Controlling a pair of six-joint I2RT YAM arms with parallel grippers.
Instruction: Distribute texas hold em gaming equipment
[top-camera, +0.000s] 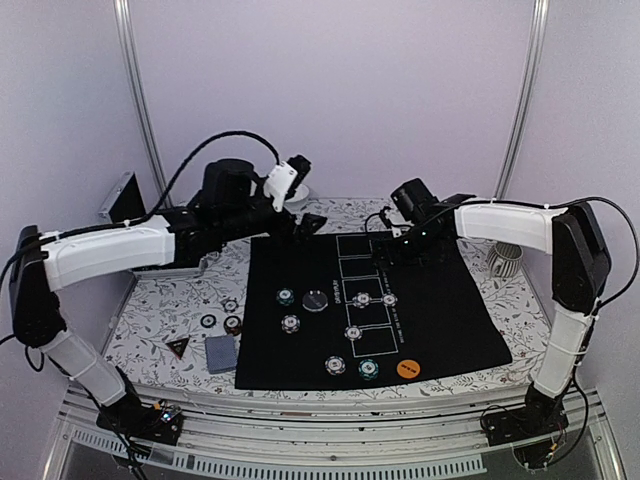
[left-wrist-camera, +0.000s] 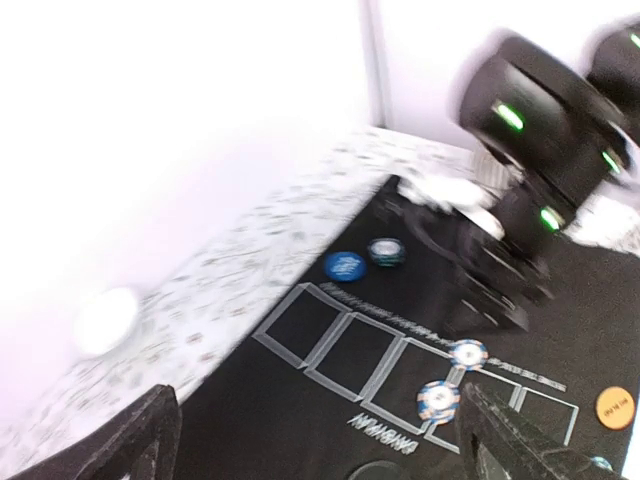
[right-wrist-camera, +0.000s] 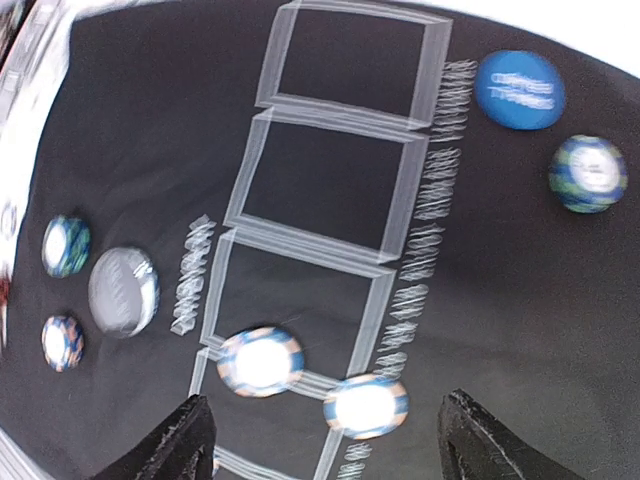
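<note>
Above the mat's back left, my left gripper (top-camera: 312, 226) is open with nothing between its fingers. My right gripper (top-camera: 388, 255) hangs over the back of the black mat (top-camera: 450, 330); in the right wrist view its fingers (right-wrist-camera: 180, 445) are apart and empty. A blue disc (right-wrist-camera: 520, 90) and a green chip (right-wrist-camera: 588, 174) lie on the mat's back part, hidden by the right arm from above. Blue-white chips (top-camera: 362, 299) (top-camera: 389, 299) lie near the white card boxes, another chip (top-camera: 353, 333) lower. The silver disc (top-camera: 315, 301) sits left, near a green chip (top-camera: 285, 297) and dark chip (top-camera: 290, 323).
An orange disc (top-camera: 408, 369) and two chips (top-camera: 335, 365) (top-camera: 369, 369) lie along the mat's front. Off its left side are a grey-blue card stack (top-camera: 221, 354) and a dark triangle (top-camera: 178, 346). A striped cup (top-camera: 505, 260) stands right. The mat's right half is mostly clear.
</note>
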